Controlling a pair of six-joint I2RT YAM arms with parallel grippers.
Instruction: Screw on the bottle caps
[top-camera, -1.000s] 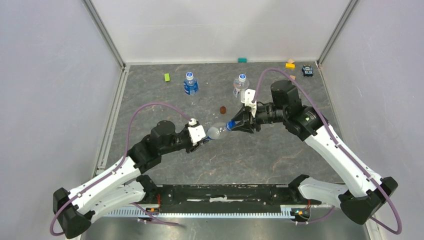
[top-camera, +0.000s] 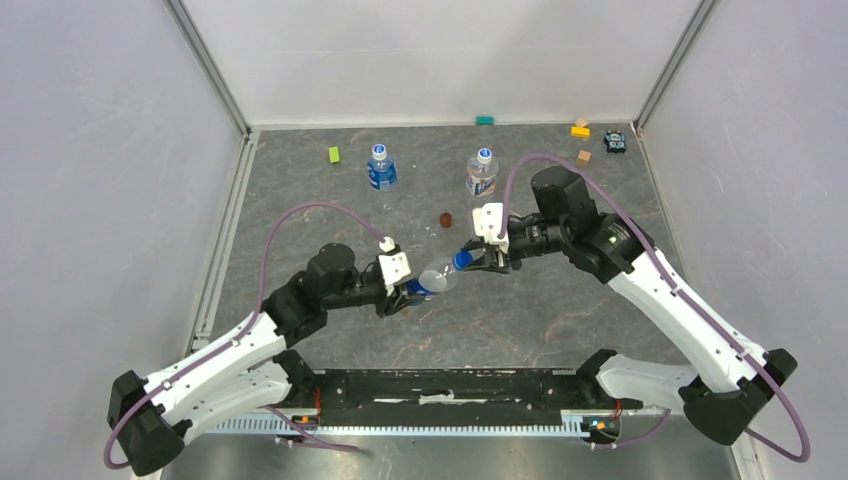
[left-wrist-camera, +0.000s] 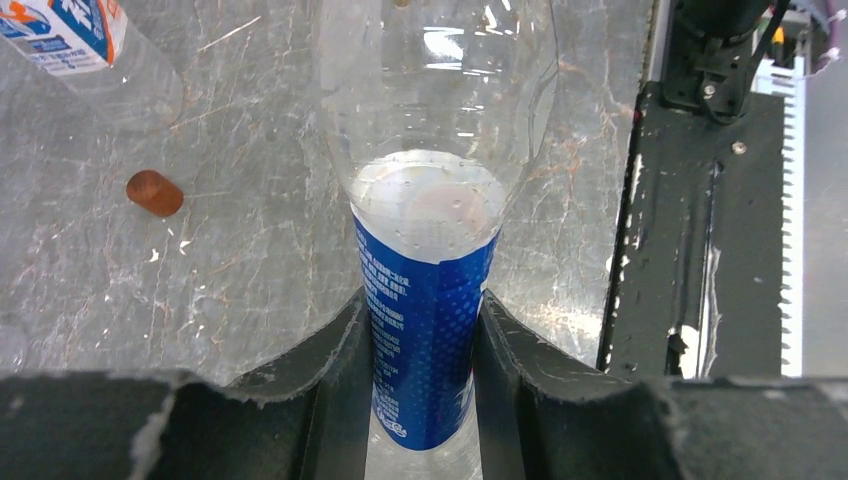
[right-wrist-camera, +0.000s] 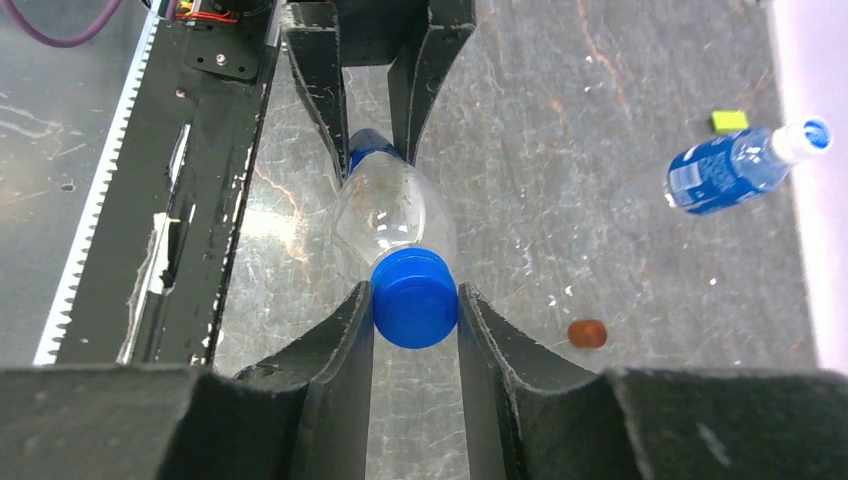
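A clear bottle (top-camera: 440, 272) lies held sideways between the two arms in the top view. My left gripper is shut on its lower body at the blue label (left-wrist-camera: 425, 330). At the bottle's top, a blue cap (right-wrist-camera: 414, 305) sits between the fingers of my right gripper, which is shut on it. Whether the cap's threads are engaged cannot be told. Two other bottles stand at the back: a blue-label one (top-camera: 381, 172) with a white top and another (top-camera: 481, 177), also white-topped.
A brown cylinder (top-camera: 446, 220) stands mid-table. A green block (top-camera: 334, 155), teal block (top-camera: 485, 120), yellow block (top-camera: 580, 131), wooden blocks and a small toy car (top-camera: 615, 142) are along the back. The front of the grey table is clear beside the arms.
The held bottle and left gripper have shifted slightly right; the right gripper has moved slightly down in the top view, its wrist turned a little.
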